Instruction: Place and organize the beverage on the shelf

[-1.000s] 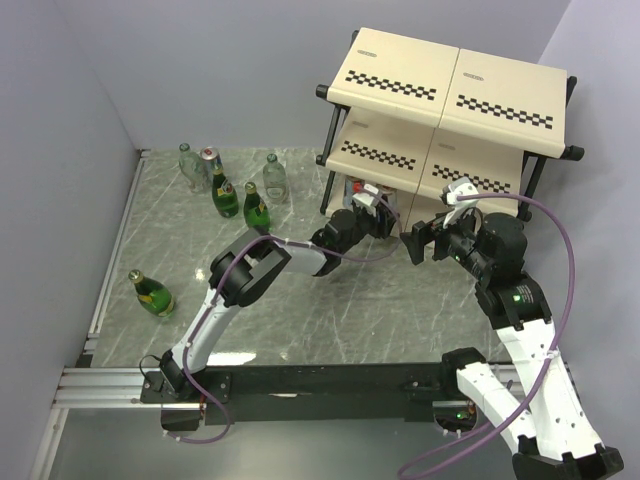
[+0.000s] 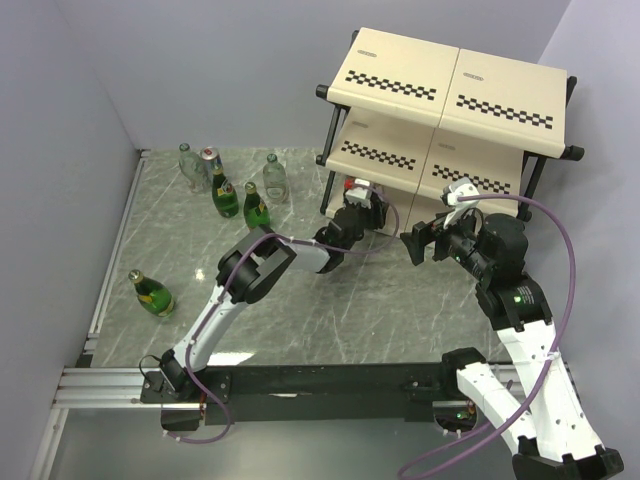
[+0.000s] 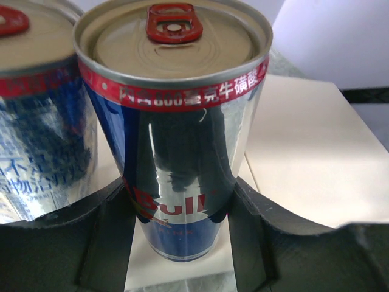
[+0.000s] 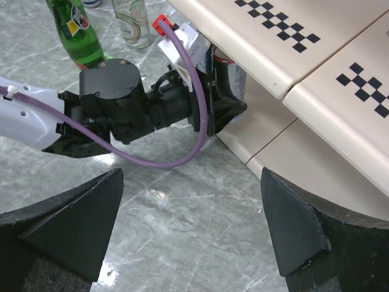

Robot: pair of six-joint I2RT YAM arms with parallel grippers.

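Between the fingers of my left gripper is an upright Red Bull can (image 3: 182, 134), gripped around its lower half. Close beside it on the left stands a second can (image 3: 42, 134) with a red tab. Both are at the bottom level of the cream shelf (image 2: 385, 165), under its middle board; in the top view my left hand mostly hides them. The held can's base is over the pale bottom board (image 3: 304, 146); whether it bears on it I cannot tell. My right gripper stays open and empty in front of the shelf's right half.
Green bottles (image 2: 225, 195), clear bottles (image 2: 275, 178) and another can (image 2: 210, 158) stand at the back left. One green bottle (image 2: 152, 295) is apart at the front left. The shelf's middle board hangs low above my left hand. The front middle table is clear.
My left hand has shifted slightly left along the shelf's bottom level, toward the other can. My right arm and the bottles have not moved.
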